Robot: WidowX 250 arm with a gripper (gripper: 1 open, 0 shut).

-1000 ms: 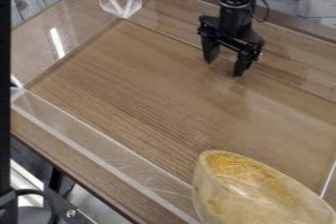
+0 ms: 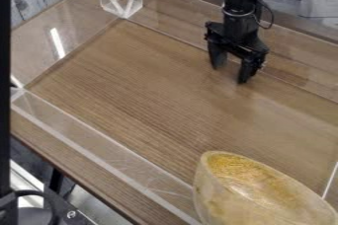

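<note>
My black robot arm stands at the back right of the wooden work surface, with its gripper (image 2: 234,63) low over the wood. The gripper's two dark fingers point down and appear spread apart; nothing distinct shows between them, though the dark shapes are small and hard to tell apart.
A large yellow, bowl-like container (image 2: 258,194) fills the lower right corner. A small white wire-frame object (image 2: 119,0) is at the back left. Clear barriers line the left edge, with dark equipment beyond at the lower left. The middle of the surface is clear.
The arm and gripper have shifted slightly over the last second, with the upper arm a little more upright. The rest looks unchanged.
</note>
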